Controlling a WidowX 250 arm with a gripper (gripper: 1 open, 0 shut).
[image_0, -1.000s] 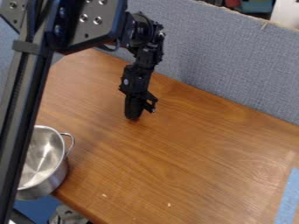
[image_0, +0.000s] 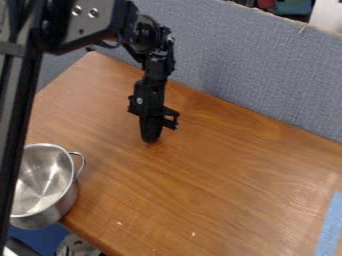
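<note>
The black arm reaches in from the upper left, and its gripper (image_0: 151, 123) points down low over the left-middle of the wooden table. The fingers are small and dark in this view, so their opening and anything between them cannot be made out. A steel pot (image_0: 51, 195) with a side handle sits at the table's lower-left edge, below and left of the gripper.
A grey padded wall (image_0: 241, 70) runs along the back. A blue tape strip (image_0: 330, 222) lies at the right edge. The middle and right of the table are otherwise clear.
The gripper has moved slightly left, and the upper arm has shifted left as well. The pot has not moved.
</note>
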